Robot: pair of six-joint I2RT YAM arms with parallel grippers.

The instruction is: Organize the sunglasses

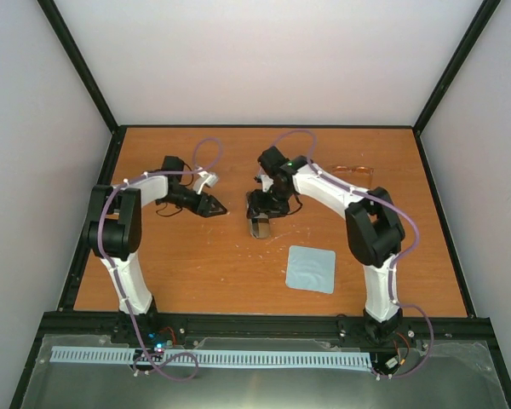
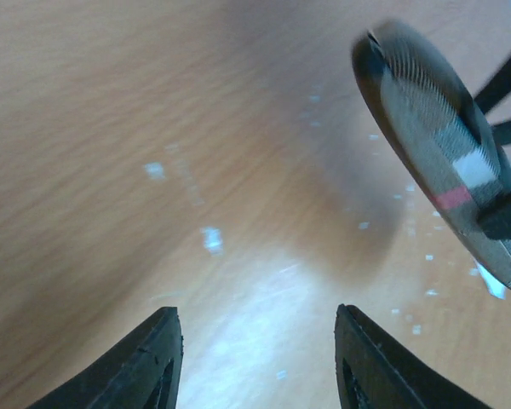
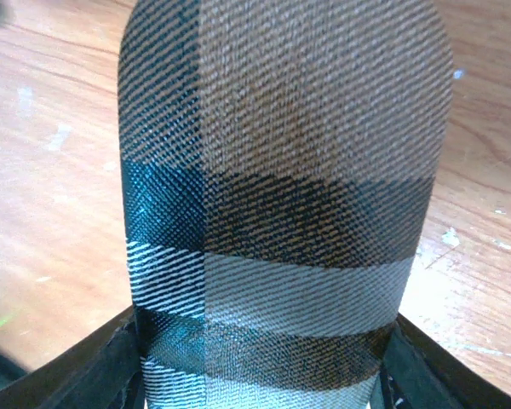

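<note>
A plaid fabric glasses case [image 1: 260, 226] is held in my right gripper [image 1: 260, 209] near the middle of the table; in the right wrist view the case [image 3: 281, 213] fills the frame between the fingers. In the left wrist view the case [image 2: 434, 145] shows at upper right, held by dark fingers. My left gripper is open with nothing between its fingers, left of the case in the top view. Orange-framed glasses [image 1: 352, 175] lie at the back right, partly behind the right arm.
A light blue cloth [image 1: 310, 269] lies front right of centre. The left and front-centre of the wooden table [image 1: 196, 264] are clear. Black rails and white walls border it.
</note>
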